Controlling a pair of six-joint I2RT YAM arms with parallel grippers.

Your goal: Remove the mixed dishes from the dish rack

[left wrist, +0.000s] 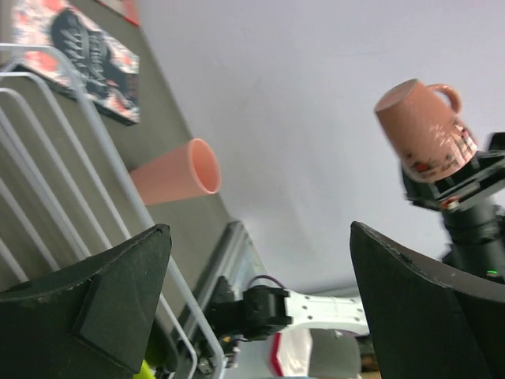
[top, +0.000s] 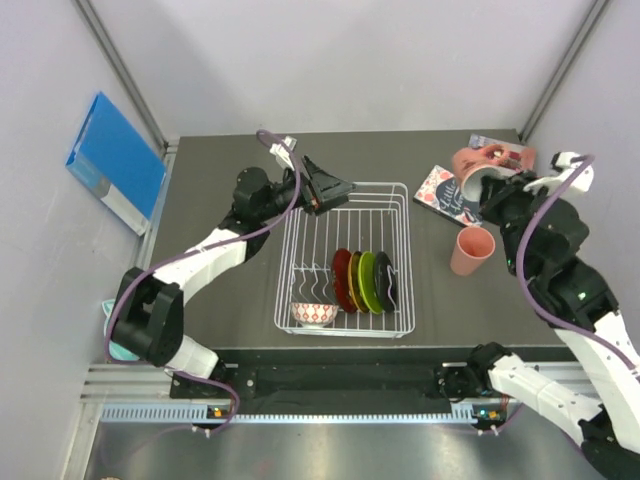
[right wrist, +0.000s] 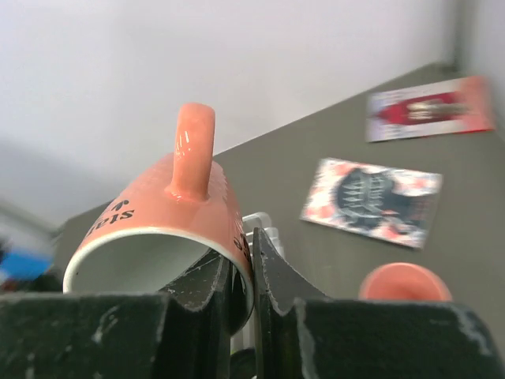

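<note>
A white wire dish rack holds red, yellow, green and black plates and a patterned bowl. My right gripper is shut on a pink mug, held sideways at the right, above the counter. My left gripper is open over the rack's back, empty between its fingers. A second pink cup stands on the counter right of the rack.
Two flat printed packets lie at the back right of the counter. A blue panel is at the left wall. The counter left of the rack is clear.
</note>
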